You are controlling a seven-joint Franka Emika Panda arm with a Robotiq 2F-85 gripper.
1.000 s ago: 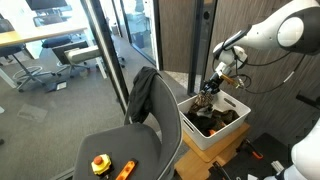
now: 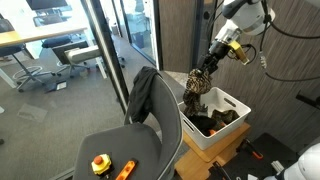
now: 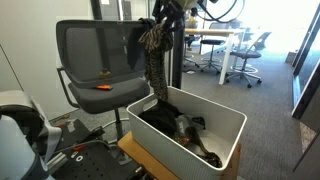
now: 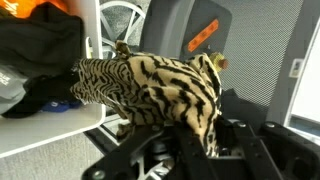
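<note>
A tiger-striped cloth (image 3: 155, 60) hangs from my gripper, which is shut on it. The cloth (image 4: 155, 88) spreads below the fingers in the wrist view and hides the fingertips. Its lower end is above the left part of a white bin (image 3: 183, 158), near or touching the contents; exactly how far it clears them I cannot tell. Dark cloth (image 3: 178, 108) and other crumpled items lie inside the bin.
The bin stands on a wooden table (image 2: 200, 161). Beside it is a grey chair (image 2: 125, 145) with an orange object (image 2: 126, 170) and a yellow-and-red toy (image 2: 101, 163) on its seat. A dark jacket (image 2: 142, 92) drapes over its backrest.
My gripper has risen from low over the bin, lifting the striped cloth with it. The cloth now hangs stretched out above the bin, while the chair and bin have stayed put.
</note>
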